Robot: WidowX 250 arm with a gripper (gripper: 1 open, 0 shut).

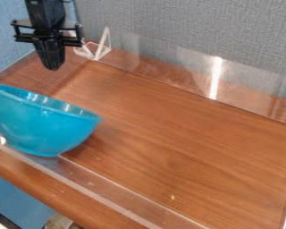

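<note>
My black gripper (50, 57) hangs in the upper left of the camera view, above the wooden table and behind a large turquoise bowl (40, 122). Whether its fingers are open or shut is hard to make out; I see nothing held in it. The bowl sits tilted at the left front of the table, its upper rim higher on the left.
The wooden table (188, 148) is clear across the middle and right, with clear strips along its back and front edges. A white wire-like object (96, 49) is at the back left beside the gripper. Grey padded walls surround the back.
</note>
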